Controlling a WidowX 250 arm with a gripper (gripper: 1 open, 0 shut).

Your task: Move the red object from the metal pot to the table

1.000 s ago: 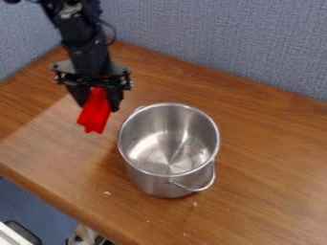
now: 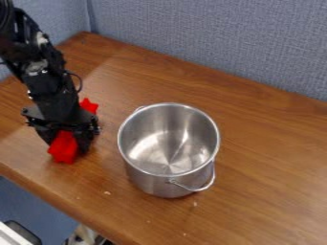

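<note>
The red object (image 2: 63, 147) is down at the table's left side, to the left of the metal pot. My black gripper (image 2: 67, 140) is low over it, with its fingers around it and hiding its middle. Another bit of red shows behind the gripper. Whether the fingers still press on the object cannot be made out. The metal pot (image 2: 151, 180) stands upright and empty, its shiny inside in plain view.
Bare wooden table (image 2: 274, 158) stretches to the right of the pot and behind it. The table's front left edge runs close to the red object. A grey-blue wall (image 2: 217, 38) closes off the back.
My gripper has come down and to the left with the red object, from above the table beside the pot to table level. The pot has stayed in place.
</note>
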